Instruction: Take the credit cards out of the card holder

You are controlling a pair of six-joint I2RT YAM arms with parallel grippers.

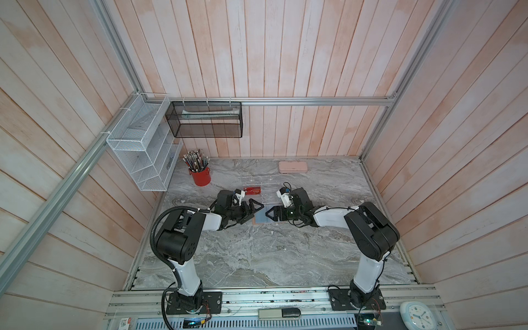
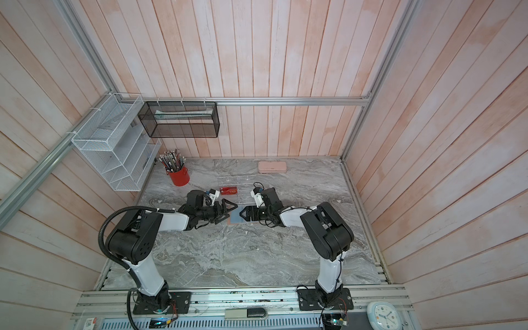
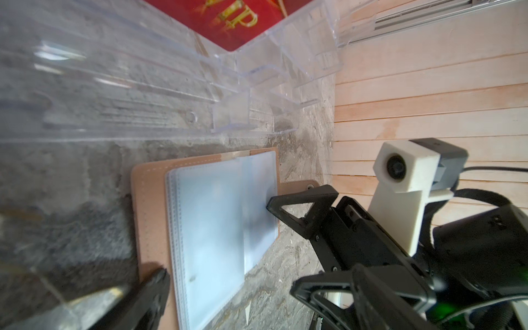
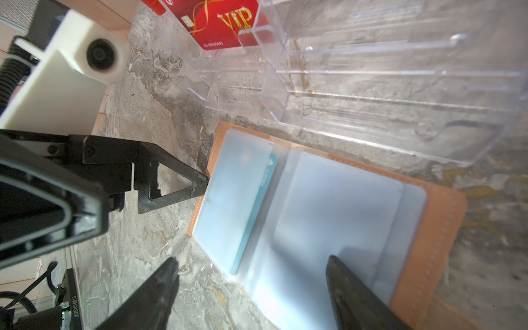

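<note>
The card holder [image 3: 209,242] lies spread on the table, a tan cover with frosted clear sleeves. A blue card [image 4: 252,220] shows its edge inside the sleeve on the left half in the right wrist view. A red VIP card [image 4: 220,22] sits in the clear display stand [image 4: 385,104] behind. My left gripper [image 1: 255,209] is open at the holder's left side, one fingertip near its edge. Over the holder's right part, my right gripper [image 1: 273,213] is also open. Neither has anything clearly between its fingers; whether the fingertips touch the sleeves I cannot tell.
The clear stand runs close along the holder's far edge. A red bucket of brushes [image 1: 201,175] stands at back left and a pink case [image 1: 293,166] at the back. The table's front [image 1: 275,258] is mostly free.
</note>
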